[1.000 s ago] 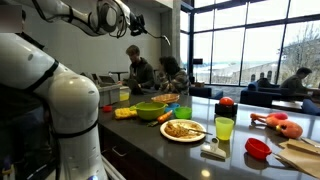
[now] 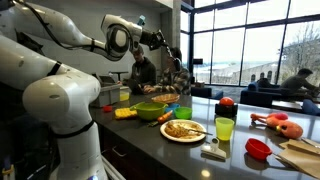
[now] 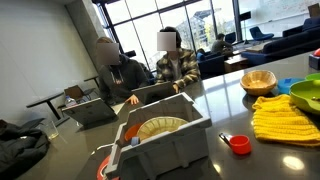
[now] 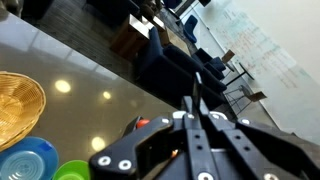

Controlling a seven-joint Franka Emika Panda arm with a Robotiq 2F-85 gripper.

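High above the counter, my gripper (image 2: 158, 41) reaches in from the upper left in exterior view 1. Its fingers are shut on a dark, thin utensil (image 2: 175, 54), which sticks out past the fingertips and hangs clear of everything on the counter. In the wrist view the gripper fills the lower right, and a narrow dark piece of the utensil (image 4: 197, 88) rises between the fingers. What kind of utensil it is, I cannot tell. Exterior view 2 does not show the gripper.
Below stand a plate of food (image 2: 183, 131), a green bowl (image 2: 150, 108), a yellow-green cup (image 2: 224, 128) and a red bowl (image 2: 258, 149). A wicker basket (image 4: 18, 105) and blue bowl (image 4: 30, 160) lie on the counter. A grey bin (image 3: 165, 149) stands near two seated people.
My arm has come down and to the right over the counter, carrying the utensil with it. The things on the counter have not moved.
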